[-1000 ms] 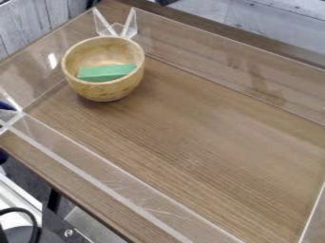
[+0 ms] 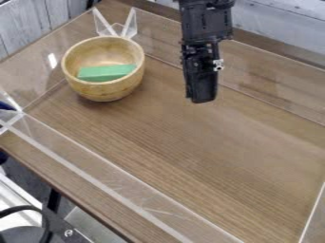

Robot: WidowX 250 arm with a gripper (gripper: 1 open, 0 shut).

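Observation:
My black gripper [image 2: 200,93] reaches down from the top centre over the wooden table and is shut, with nothing seen between its fingers. To its left stands a round wooden bowl [image 2: 105,89] holding a green block [image 2: 106,72]. The gripper is apart from the bowl.
Clear tape strips [image 2: 64,156] line the table's left side, and a clear taped shape stands at the back behind the bowl. Dark cables [image 2: 28,216] lie at the lower left. The middle and right of the table [image 2: 216,176] are clear.
The gripper has come down from above the top edge to over the middle of the table, right of the bowl. The bowl and green block look unmoved.

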